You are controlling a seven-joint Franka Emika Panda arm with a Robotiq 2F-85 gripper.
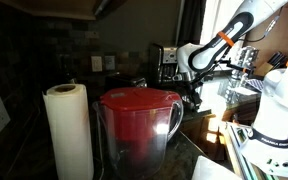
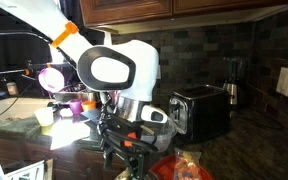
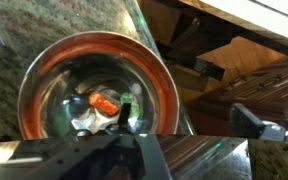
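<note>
In the wrist view, a shiny metal bowl [image 3: 166, 92] with a reddish-brown rim holds a small orange-red item [image 3: 103, 103] and a green item [image 3: 134, 112], along with something pale. My gripper is open, its fingers wide apart. One finger [image 3: 124, 113] overlaps the bowl's interior, while the other is beyond the rim at right. From exterior view 1, the gripper [image 1: 192, 101] appears low over the far counter, small and dark. Exterior view 2 shows the gripper [image 2: 124, 142] in front of a bowl [image 2: 158, 130], partly hiding it. The bowl's rim shows between the fingers.
A red-lidded pitcher [image 1: 139, 125] and a paper towel roll [image 1: 70, 132] stand near the camera in exterior view 1. In exterior view 2, a black toaster [image 2: 201, 112] stands by the wall, and cups [image 2: 46, 116] sit at left. Counter right of the toaster looks clear.
</note>
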